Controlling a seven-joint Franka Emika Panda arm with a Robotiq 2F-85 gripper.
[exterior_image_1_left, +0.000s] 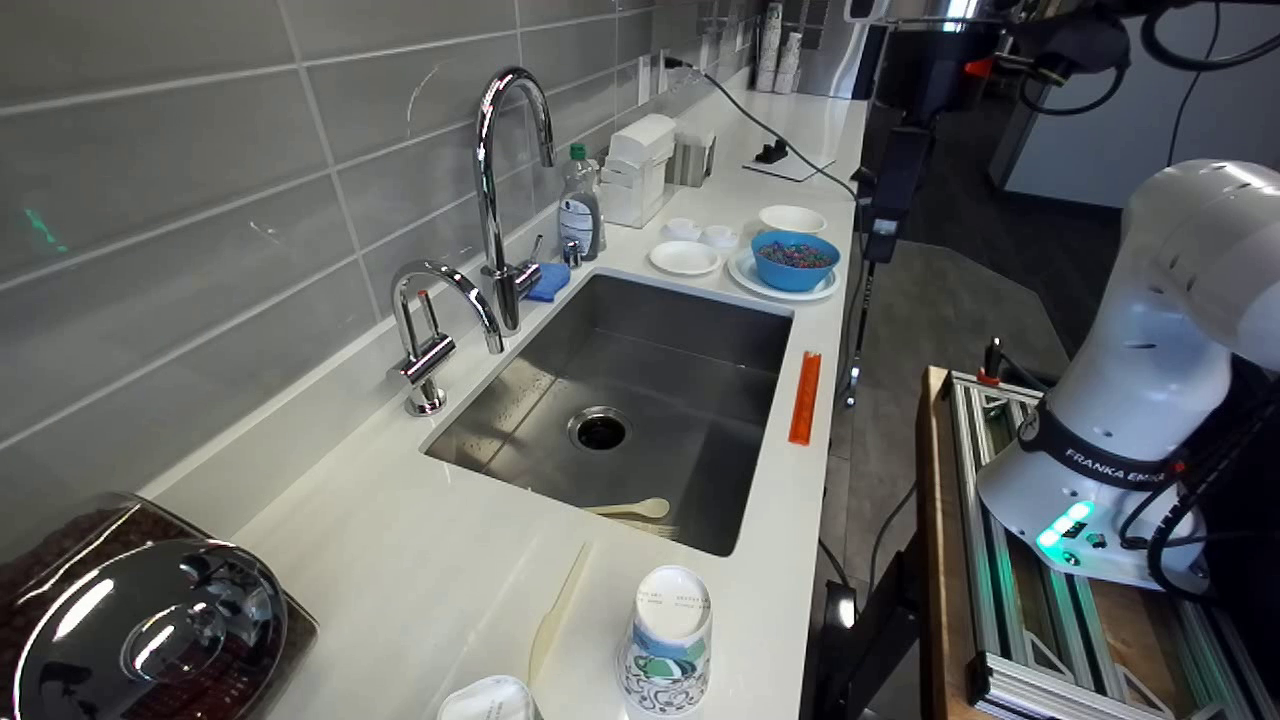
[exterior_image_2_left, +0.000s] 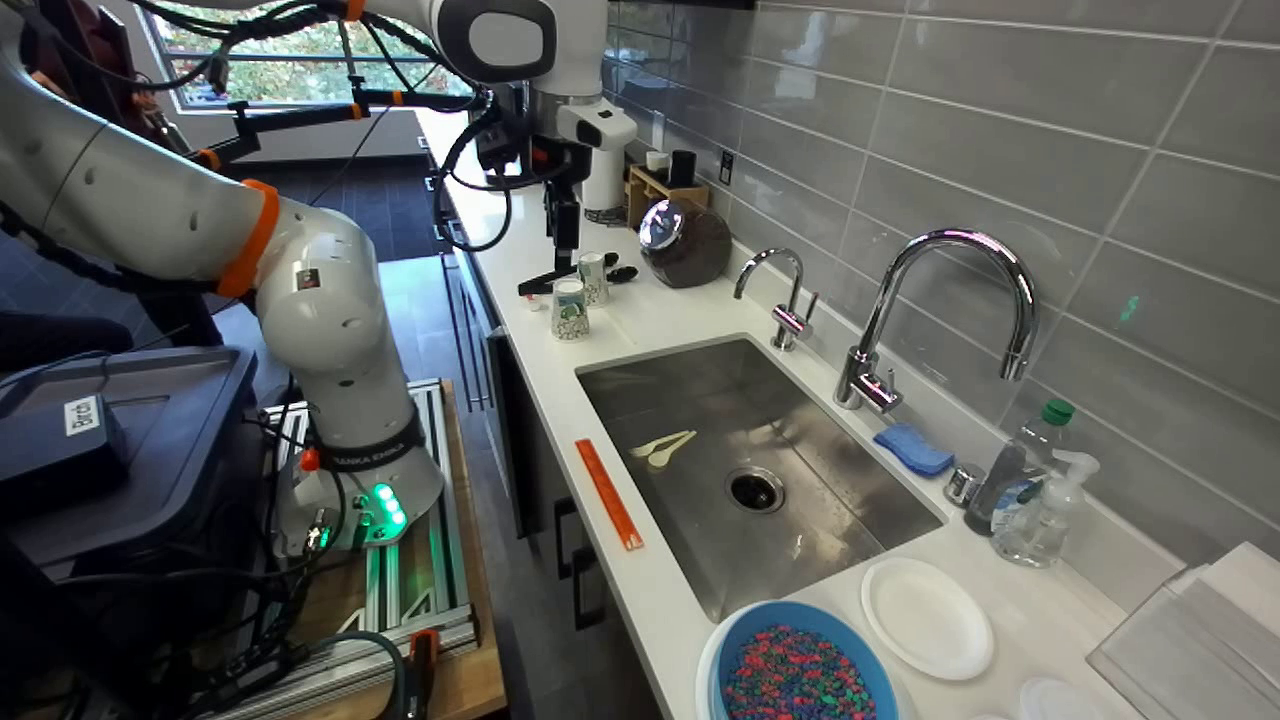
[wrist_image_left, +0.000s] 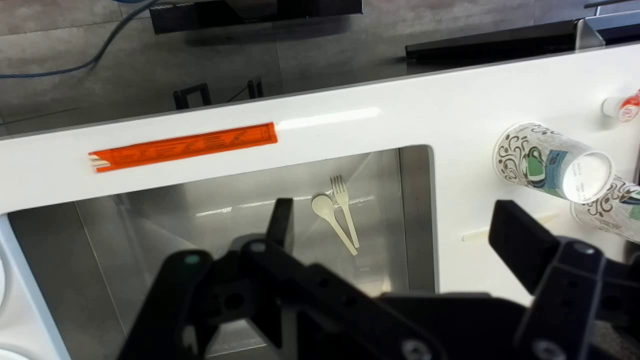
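Wide apart in the wrist view, the fingers of my gripper stand open, and nothing shows between them that they touch. Below lies the steel sink (exterior_image_2_left: 828, 528), with a pale spoon (wrist_image_left: 324, 207) and fork (wrist_image_left: 346, 210) side by side on its floor. A pale knife (exterior_image_1_left: 557, 616) rests on the counter near two upside-down patterned paper cups (exterior_image_2_left: 571, 314) (exterior_image_2_left: 593, 278). An orange chopstick packet (wrist_image_left: 192, 147) lies along the counter strip at the sink's front edge.
A blue bowl (exterior_image_1_left: 792, 274) of colourful bits sits on a plate beyond the sink. Two chrome faucets (exterior_image_1_left: 489, 192) (exterior_image_1_left: 414, 288) rise behind it, near a blue sponge (exterior_image_2_left: 914, 449) and soap bottles. A lidded glass jar (exterior_image_2_left: 686, 246) stands past the cups.
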